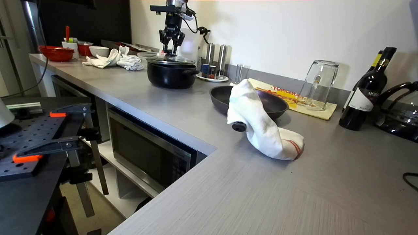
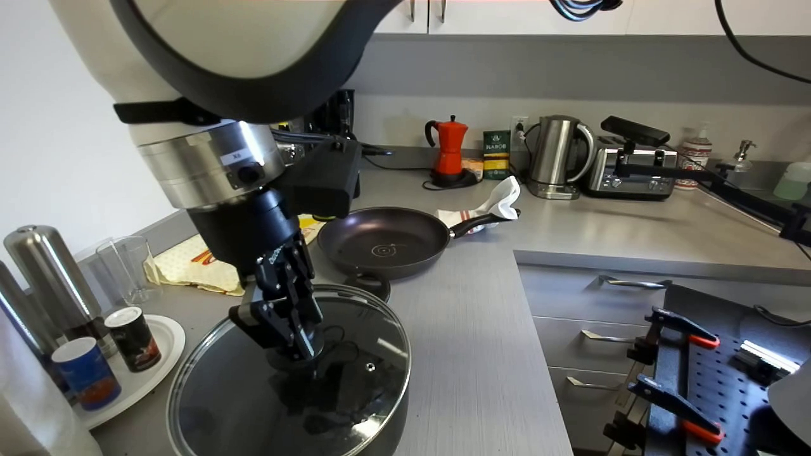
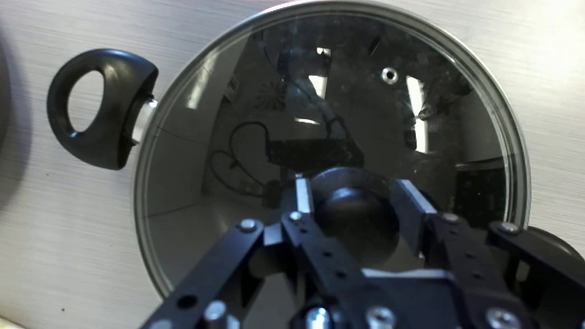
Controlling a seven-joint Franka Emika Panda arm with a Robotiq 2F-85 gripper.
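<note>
The glass lid (image 2: 357,327) is over the black pot (image 1: 170,76), and its round black knob (image 3: 356,219) stands up at the middle. My gripper is shut on this knob, one finger on each side. From exterior view 1 the lid sits slightly tilted at the pot's rim; whether it touches all round cannot be told. One pot handle (image 3: 118,148) sticks out at the left in the wrist view.
Close beside the pot is a dark frying pan (image 2: 384,247), a white towel (image 1: 254,121) draped over its handle. A white plate (image 2: 163,342) with shakers stands on the pot's other side. Bare counter (image 2: 471,357) lies toward the front edge.
</note>
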